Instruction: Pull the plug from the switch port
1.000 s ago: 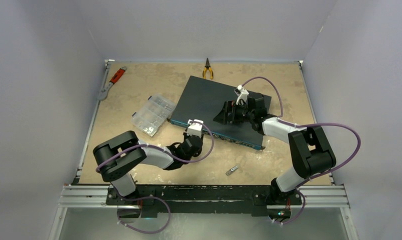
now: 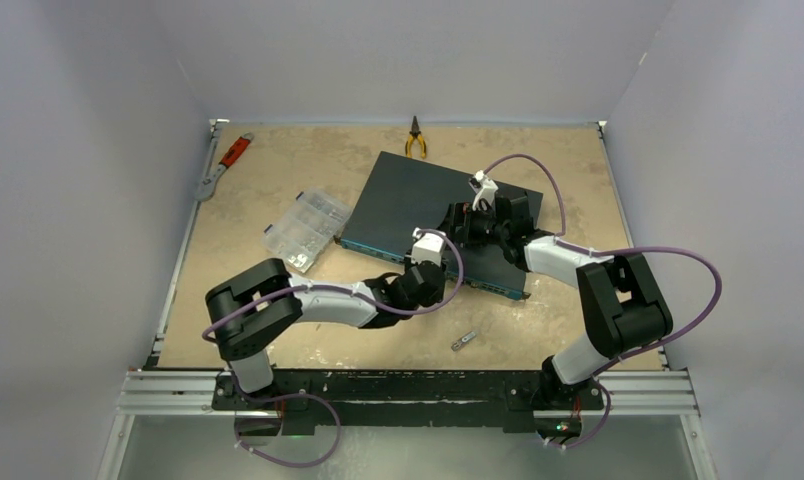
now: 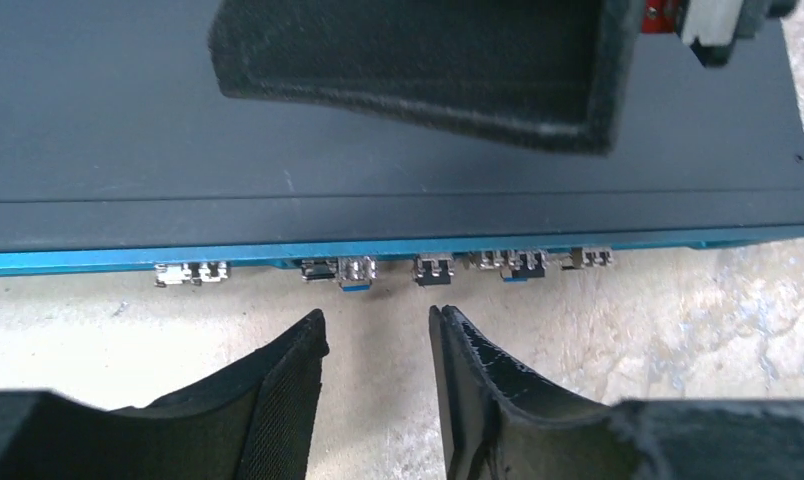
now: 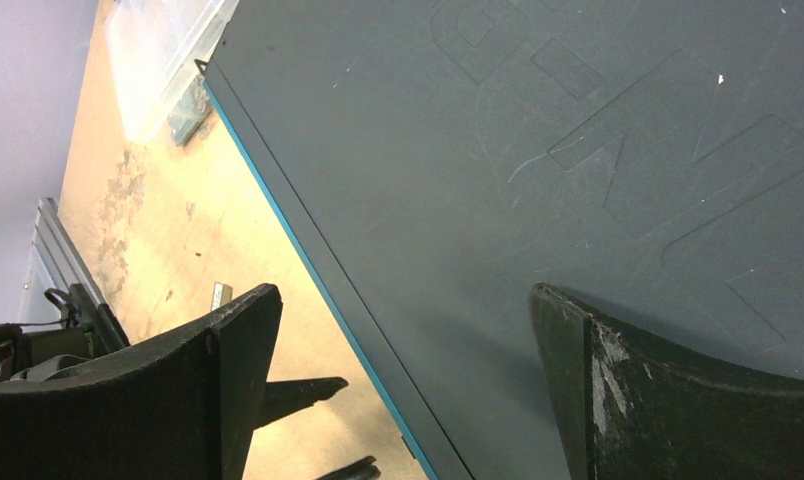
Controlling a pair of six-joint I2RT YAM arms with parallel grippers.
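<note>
The switch (image 2: 408,190) is a dark flat box lying askew on the table, its blue front edge facing me. In the left wrist view several small plugs jut from that edge: a silver pair (image 3: 191,273), a blue-tabbed silver plug (image 3: 356,270), a black-fronted plug (image 3: 434,269) and others farther right. My left gripper stands partly open just in front of the edge, nothing between its fingers, its gap facing the blue-tabbed and black-fronted plugs. Over the switch lid hangs my right gripper, open and empty.
A small silver piece (image 2: 464,340) lies loose on the table in front of the switch. A clear divided box (image 2: 306,230) sits left of the switch, pliers (image 2: 415,140) behind it, a red-handled wrench (image 2: 225,165) at the far left. Bare table shows at front right.
My left gripper has moved to the right along the switch's front edge. The right arm and the switch look unmoved.
</note>
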